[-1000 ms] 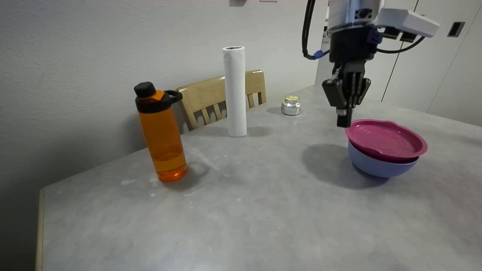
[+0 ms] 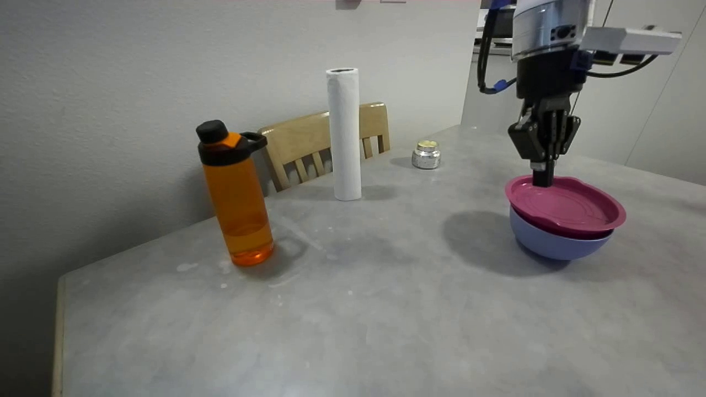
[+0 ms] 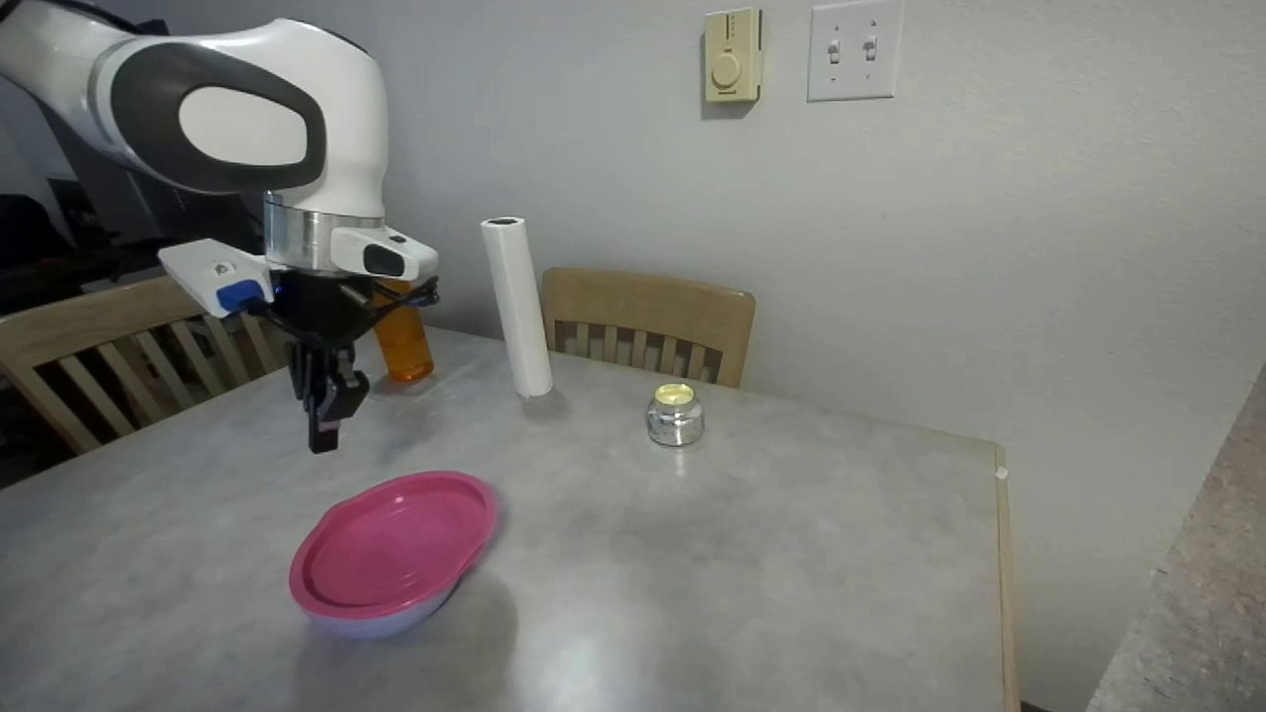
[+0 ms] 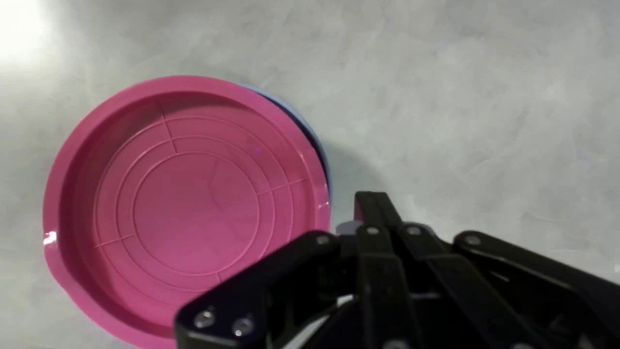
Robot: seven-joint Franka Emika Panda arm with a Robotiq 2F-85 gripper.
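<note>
A pink lid or shallow dish [image 2: 567,204] lies in the mouth of a blue bowl [image 2: 557,245], tilted a little in exterior view 1. From above, the pink piece [image 4: 194,212] covers nearly all of the bowl, and a thin crescent of blue rim [image 4: 317,142] shows at its upper right. My gripper is shut, with nothing seen between its fingers. In the wrist view its tips lie just right of the pink rim. Exterior view 2 shows the gripper [image 3: 322,439] above the table, apart from the pink piece [image 3: 398,540].
An orange bottle [image 2: 239,205], a white paper roll [image 2: 345,135] and a small silver jar [image 2: 426,156] stand on the table. A wooden chair [image 3: 647,314] is against the far edge. The table's front middle [image 2: 370,304] is clear.
The arm has moved to the right in exterior view 1, toward the bowl, at about the same height. Bowl and pink piece have stayed in place.
</note>
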